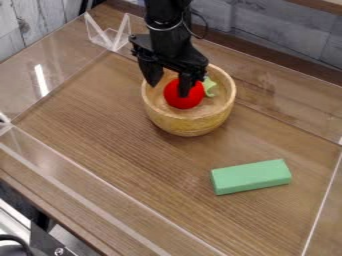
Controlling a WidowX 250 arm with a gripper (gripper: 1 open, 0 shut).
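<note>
My black gripper (pixel 175 73) hangs over a round wooden bowl (pixel 190 123) at the upper middle, its fingers spread down on either side above a red round object (pixel 185 94) in the bowl. A small light-green item (pixel 210 87) sits behind the red object, partly hidden by the arm. I cannot tell whether the fingertips touch anything.
A green rectangular block (pixel 251 176) lies on the wooden table at the lower right. A translucent item rests at the left edge. The left and lower middle of the table are otherwise clear.
</note>
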